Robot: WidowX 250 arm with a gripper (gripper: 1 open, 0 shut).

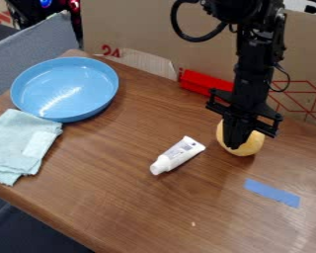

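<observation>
The black gripper [240, 123] is lowered over a yellow rounded object [245, 144] at the right of the wooden table, hiding its upper part; whether anything is between the fingers is unclear. A white tube [177, 155] lies left of them, and a blue strip [272, 194] lies nearer the front.
A blue plate [64, 88] and a folded pale cloth [21, 146] occupy the left. A red rectangular block [200, 82] lies along the back by cardboard [147, 25]. The front middle of the table is clear.
</observation>
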